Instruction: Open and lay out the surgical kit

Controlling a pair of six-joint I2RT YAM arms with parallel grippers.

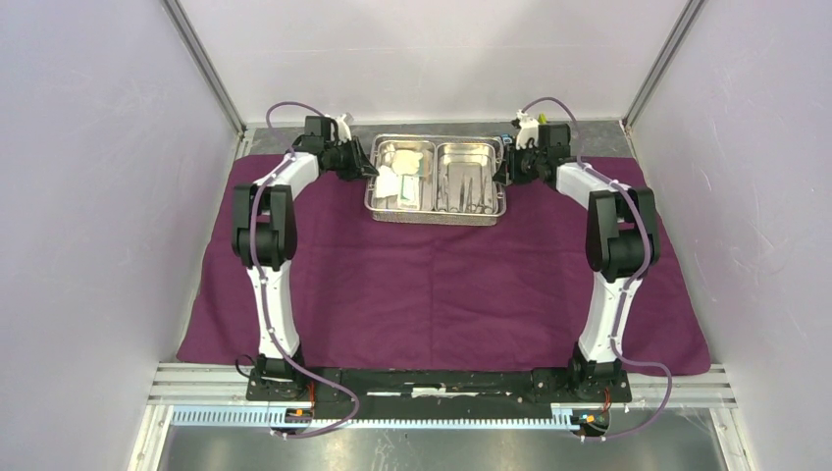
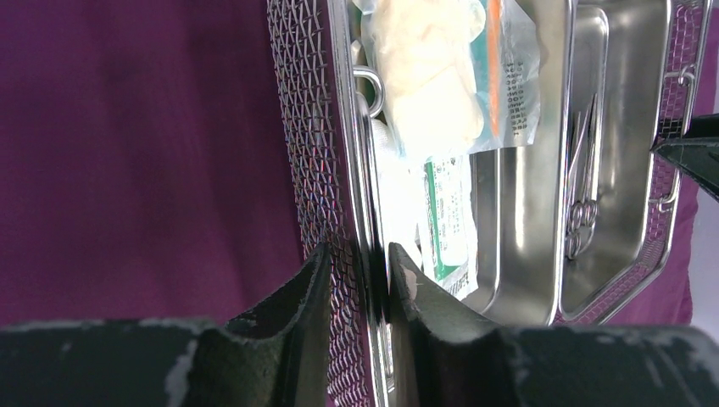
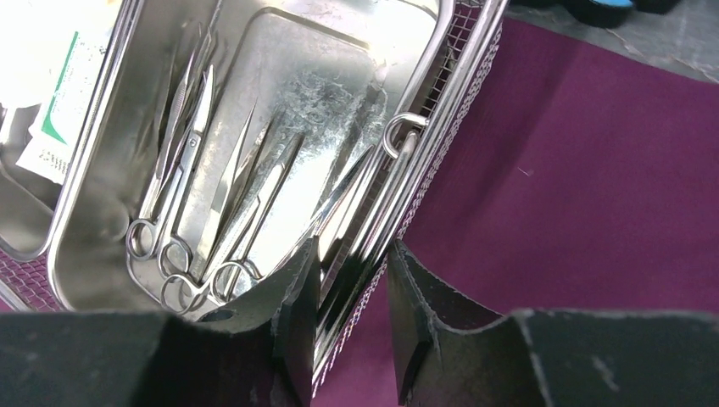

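Note:
A steel mesh basket (image 1: 437, 218) stands at the back middle of the cloth, carrying two metal trays. Its left tray (image 2: 521, 246) has a clear bag of pale material (image 2: 428, 80) and white packets (image 2: 454, 225). In the right tray (image 3: 322, 85) lie scissors (image 3: 191, 153) and other slim steel instruments. My left gripper is shut on the basket's left rim and handle, one finger outside the mesh, the other inside. At the opposite end my right gripper is shut on the right rim and handle, its fingers on either side.
Purple cloth (image 1: 432, 294) covers the table, and its broad front area is clear. A grey strip (image 1: 432, 129) runs behind it along the back wall. Dark and blue rounded objects (image 3: 598, 8) stand on that strip at the right.

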